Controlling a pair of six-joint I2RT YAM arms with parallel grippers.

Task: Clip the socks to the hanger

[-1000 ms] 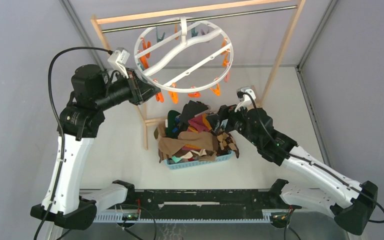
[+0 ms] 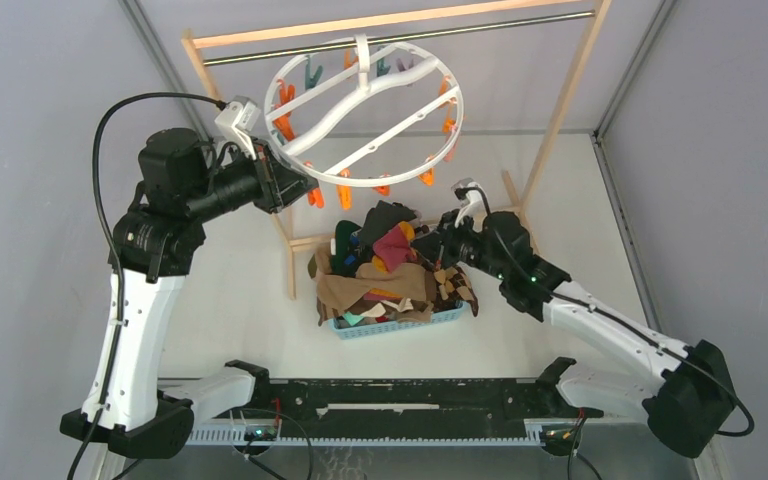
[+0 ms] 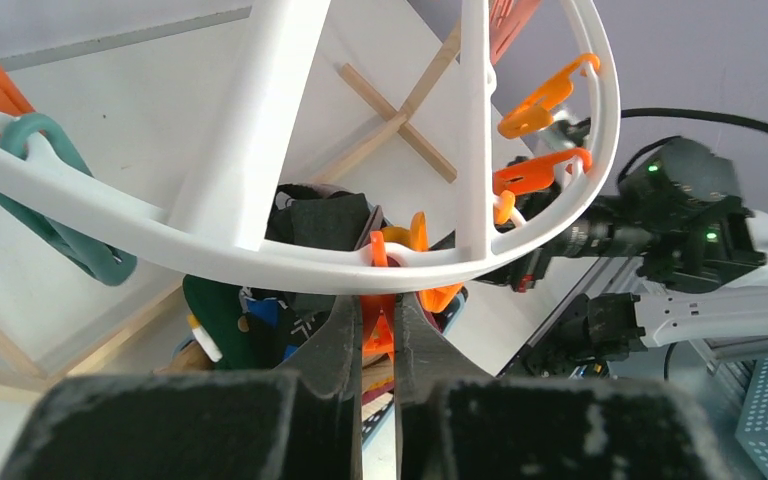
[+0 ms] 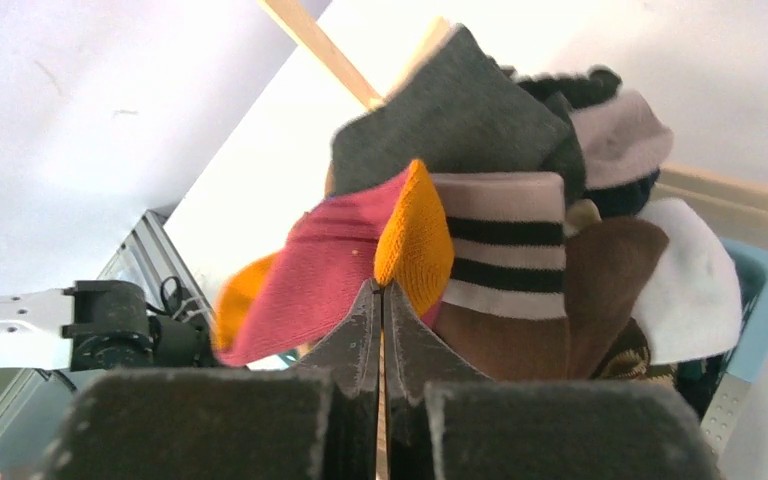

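The round white hanger (image 2: 457, 90) hangs from the rail, with clips around its rim. My left gripper is shut on an orange clip (image 3: 376, 318) under the hanger's near left rim. Below, the socks lie piled in a blue basket (image 2: 397, 325). My right gripper is at the pile's right side, its fingers together on the edge of a crimson sock (image 4: 335, 250) with orange ends. The sock's orange part (image 4: 422, 235) rises from the fingertips, and its crimson part spreads to the left, blurred.
A striped sock (image 4: 508, 233) and a dark grey sock (image 4: 460, 110) lie close by the right fingertips. Other orange clips (image 2: 344, 196) dangle along the hanger's near rim, above the pile. The wooden stand's post (image 2: 564, 95) rises behind the right arm.
The right arm has moved left over the pile, and the crimson sock now shows larger and shifted. The hanger sways slightly; the left gripper stays at its rim.
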